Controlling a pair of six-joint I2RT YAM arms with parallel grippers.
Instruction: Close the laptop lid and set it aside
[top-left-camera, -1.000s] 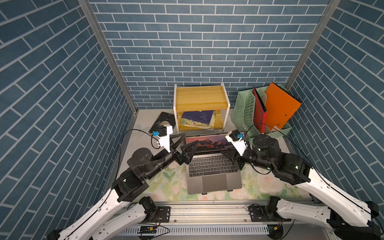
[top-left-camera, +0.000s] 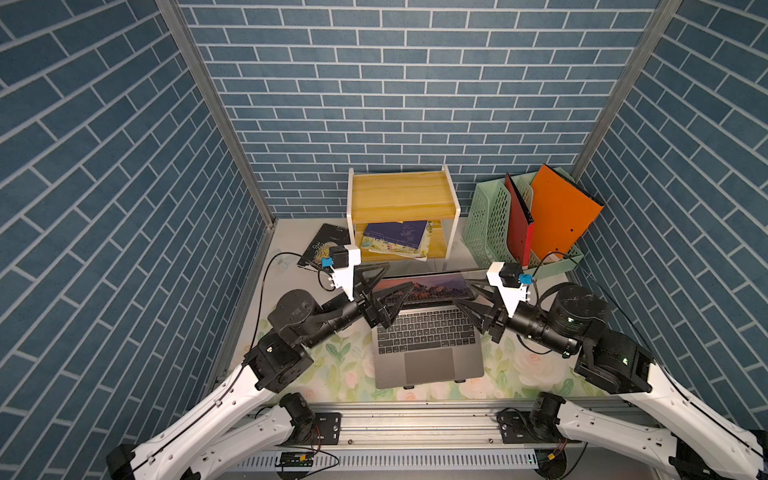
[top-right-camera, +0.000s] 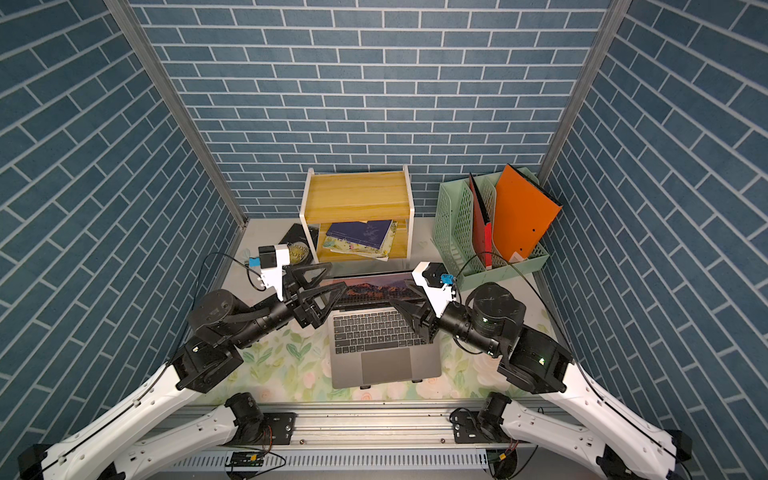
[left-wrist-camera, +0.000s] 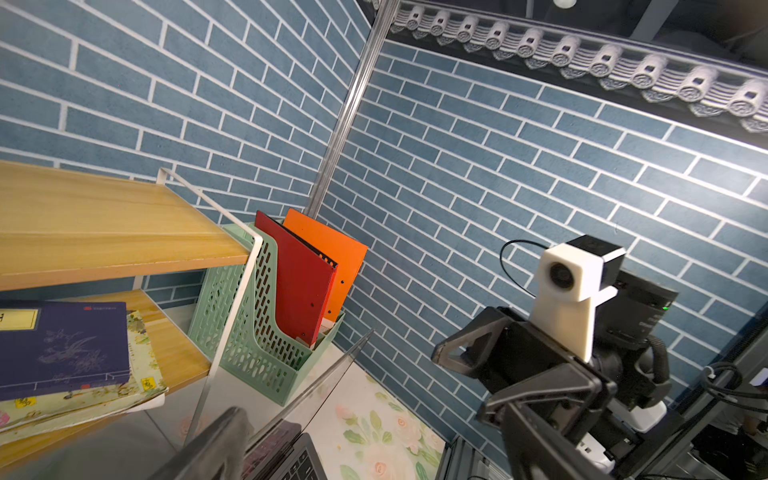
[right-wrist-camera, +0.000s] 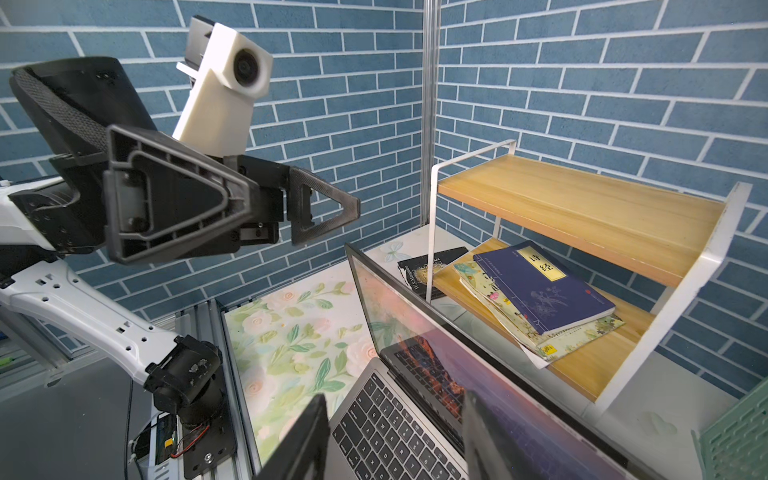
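Note:
The grey laptop stands open on the flowered mat, its keyboard base (top-left-camera: 429, 360) flat and its lid (top-left-camera: 436, 292) raised at the back, with a mountain picture on the screen. My left gripper (top-left-camera: 401, 277) is open above the left side of the screen, nothing between its fingers. Over the right side of the lid hangs my right gripper (top-left-camera: 463, 293), also open and empty. In the right wrist view the screen (right-wrist-camera: 436, 364) and keys (right-wrist-camera: 392, 432) lie beyond the right fingers. Whether any finger touches the lid, I cannot tell.
A wooden shelf (top-left-camera: 404, 192) with books (top-left-camera: 396, 236) stands close behind the lid. The green file rack (top-left-camera: 486, 220) holding red and orange folders is at the back right. A black book (top-left-camera: 326, 242) lies back left. The mat beside the laptop is mostly clear.
My right gripper has shifted to the right, away from the middle of the screen. The left gripper has moved a little right. The laptop has not moved.

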